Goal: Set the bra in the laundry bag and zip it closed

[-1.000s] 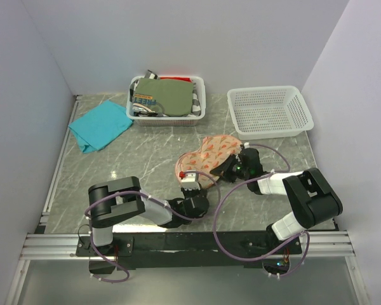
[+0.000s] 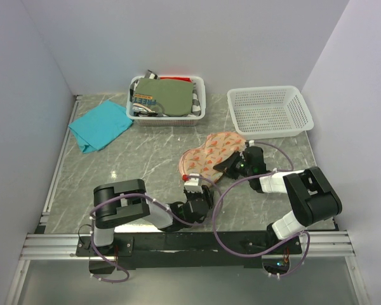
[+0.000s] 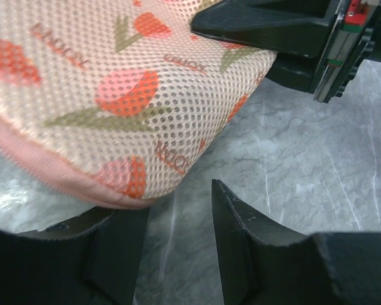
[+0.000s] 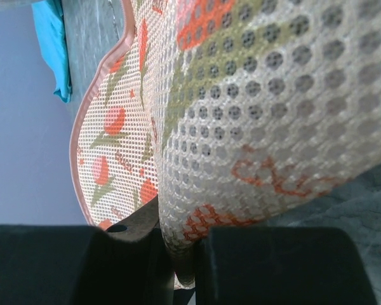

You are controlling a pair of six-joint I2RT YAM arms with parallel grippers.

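Observation:
The patterned mesh laundry bag [image 2: 209, 151] lies at the centre of the table, pale with orange tulips and a pink edge. My right gripper [image 2: 223, 169] is shut on its fabric at the right side; in the right wrist view the mesh bunches between the dark fingers. My left gripper stands open at the bag's near edge, the pink edging over its left finger. I cannot make out a bra or the zipper pull.
A white basket of folded clothes [image 2: 167, 121] stands at the back, an empty white basket [image 2: 270, 132] at the back right beside the bag. A turquoise cloth [image 2: 100, 126] lies at the left, with clear table around it.
The bag and my right gripper have shifted slightly to the right over the last second. My left arm has moved a little to the right as well.

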